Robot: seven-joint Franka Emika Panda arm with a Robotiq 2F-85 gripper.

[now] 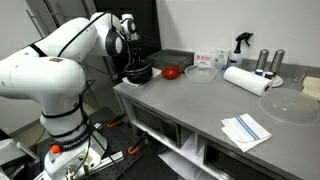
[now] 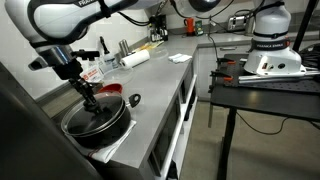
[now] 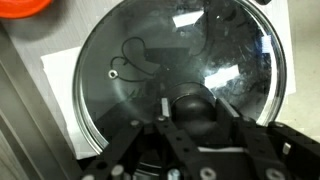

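Observation:
A glass lid (image 3: pixel 130 65) with a metal rim and a dark round knob (image 3: pixel 193 102) fills much of the wrist view. My gripper (image 2: pixel 91 103) points down at the lid's middle, its fingers shut on the knob. Below the lid is a black pot (image 2: pixel 112 136) with a side handle (image 2: pixel 134 100), at the counter's far left end in exterior view 1. The lid lies at the pot's top; whether its rim sits fully in place I cannot tell. The arm hides part of the knob.
Something white and flat (image 2: pixel 108 152) lies under the pot. Close by stands a red bowl (image 1: pixel 168 73), then a clear container (image 1: pixel 202 74) and a paper roll (image 1: pixel 246 80). A folded cloth (image 1: pixel 245 129) lies near the front edge. Mid-counter is clear.

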